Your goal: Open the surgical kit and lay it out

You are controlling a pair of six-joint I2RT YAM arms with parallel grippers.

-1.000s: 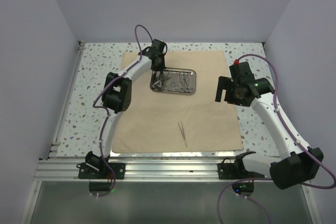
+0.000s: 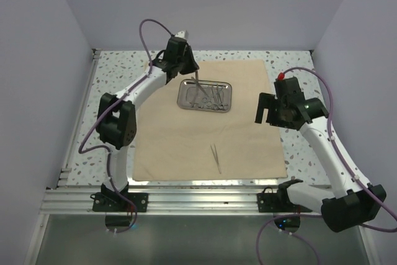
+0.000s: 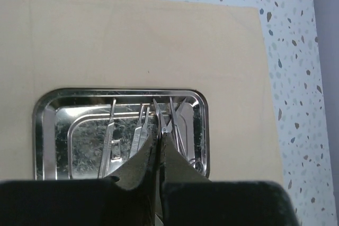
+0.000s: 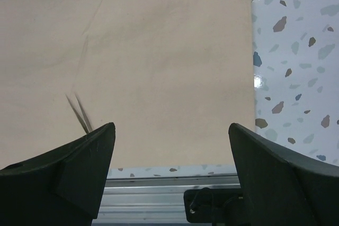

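Note:
My left gripper (image 2: 196,72) is shut on a slender pointed metal instrument (image 3: 158,114), raised over the tray; its exact kind cannot be told. The shiny metal tray (image 2: 231,98) lies behind the middle of the cloth. Inside it are several instruments, among them scissors (image 3: 165,125) and a slim handled tool (image 3: 108,137). Tweezers (image 2: 216,158) rest on the front part of the cloth, and their tips (image 4: 79,110) show in the right wrist view. My right gripper stands open above the cloth's right side, with nothing between its fingers.
A beige cloth (image 2: 173,147) covers most of the speckled table (image 2: 90,153). Bare cloth lies left of, right of and in front of the tray. Metal rails (image 2: 186,197) run along the front edge, and grey walls (image 2: 37,91) enclose the sides.
The left gripper has risen and shifted right over the tray, carrying the thin instrument with it. The right arm has shifted only slightly.

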